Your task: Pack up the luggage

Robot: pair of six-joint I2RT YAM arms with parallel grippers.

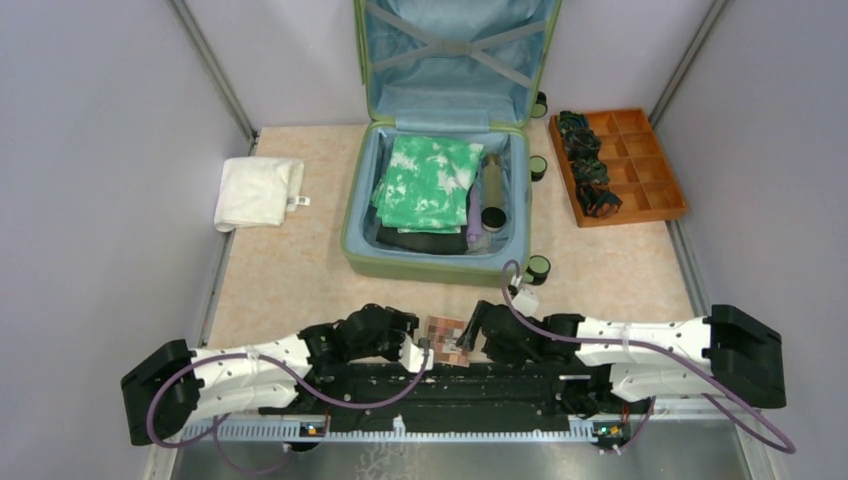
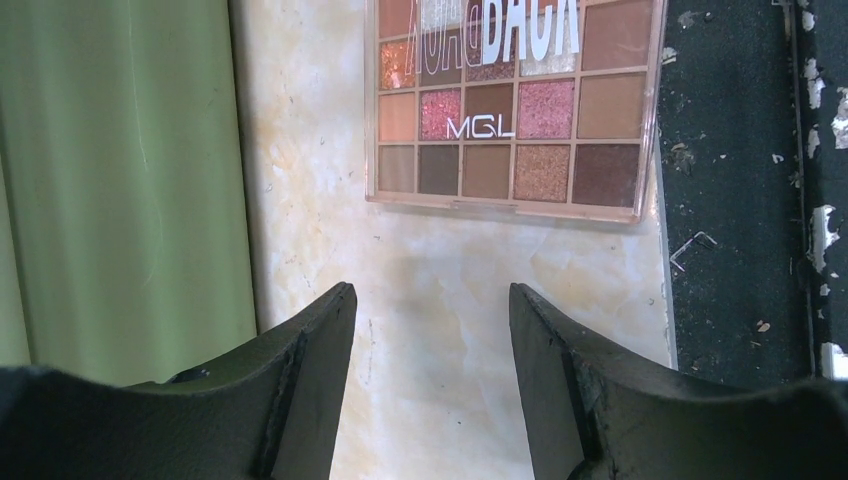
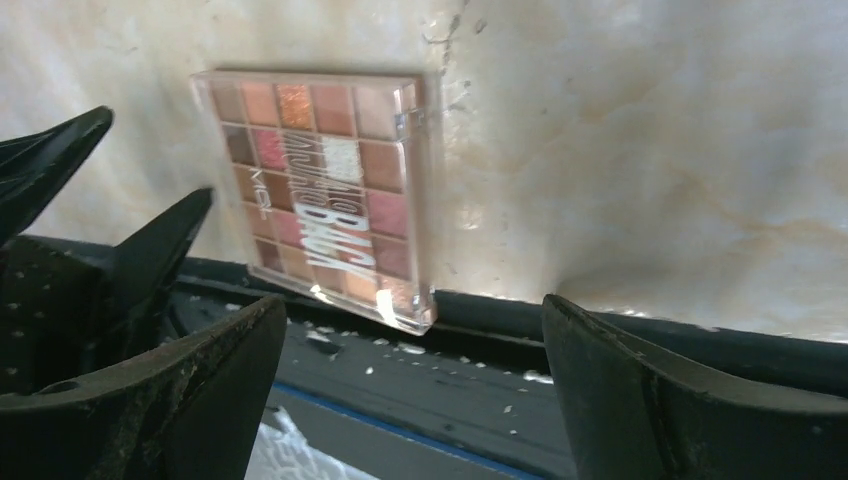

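An eyeshadow palette (image 1: 449, 340) lies flat at the table's front edge, between the two grippers; it shows as a palette (image 2: 510, 160) in the left wrist view and a palette in the right. My left gripper stands open beside it, nothing between its fingers. My right gripper is open at the palette's near edge, not closed on it. The open suitcase (image 1: 435, 264) holds folded green cloth (image 1: 428, 182), a dark item (image 1: 420, 241), a bottle (image 1: 493, 185) and a purple item (image 1: 474, 215).
A folded white towel (image 1: 255, 192) lies at the back left. A wooden compartment tray (image 1: 650, 168) with dark items stands at the back right. The table is clear to the left and right in front of these.
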